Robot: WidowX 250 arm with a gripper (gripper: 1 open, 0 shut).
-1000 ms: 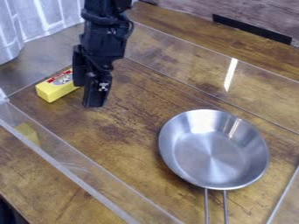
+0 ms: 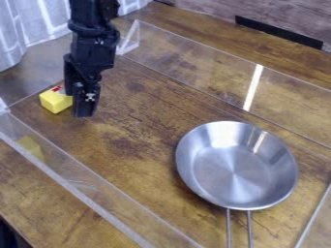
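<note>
The black gripper (image 2: 73,105) hangs low at the left of the camera view, open, its fingers around or just in front of a yellow box (image 2: 54,100) with some red on top; the arm partly hides the box, and whether they touch I cannot tell.
A silver pan (image 2: 235,165) with its handle toward the front sits on the right of the wooden table (image 2: 155,116). Clear plastic walls edge the workspace. The table's middle is free.
The gripper has moved left, toward the yellow box, and now covers more of it. The pan has not moved.
</note>
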